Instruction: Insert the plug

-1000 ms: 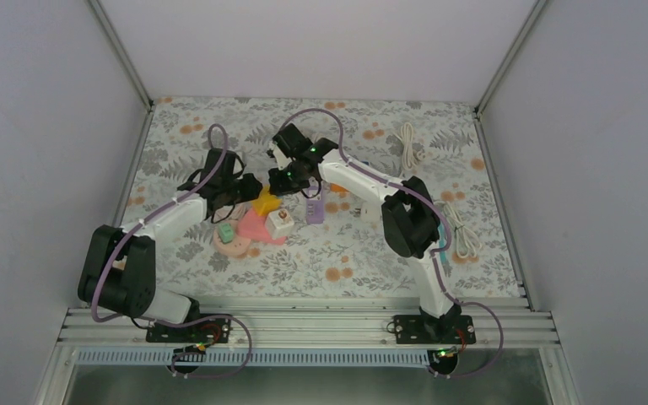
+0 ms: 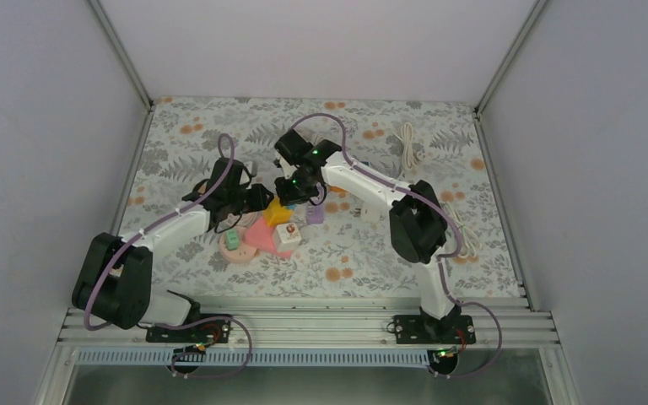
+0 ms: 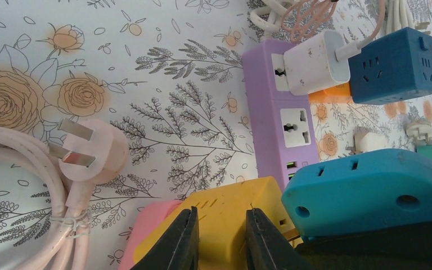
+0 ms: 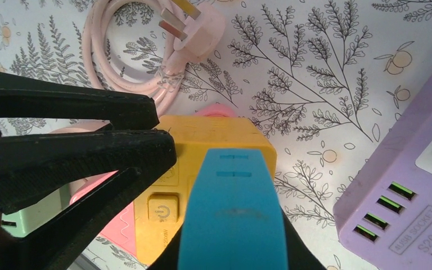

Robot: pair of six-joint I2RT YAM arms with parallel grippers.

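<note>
A yellow power strip (image 2: 276,214) sits between my two grippers on a pink base (image 3: 152,219). My left gripper has its fingertips at the strip's near end; how far they are parted around it is hard to judge. My right gripper (image 2: 291,191) is shut on a turquoise plug or adapter, which is at the yellow strip's side in the left wrist view, partly over it; whether its pins are in the sockets is hidden.
A purple strip (image 3: 275,124) with a white charger (image 3: 315,62) and blue cube (image 3: 394,67) lies beyond. A pink coiled cable (image 3: 50,185) and green block (image 2: 231,239) are nearby. Cables lie at the right.
Both grippers and the yellow strip with its pink base have shifted slightly right and toward the table's front since a second ago.
</note>
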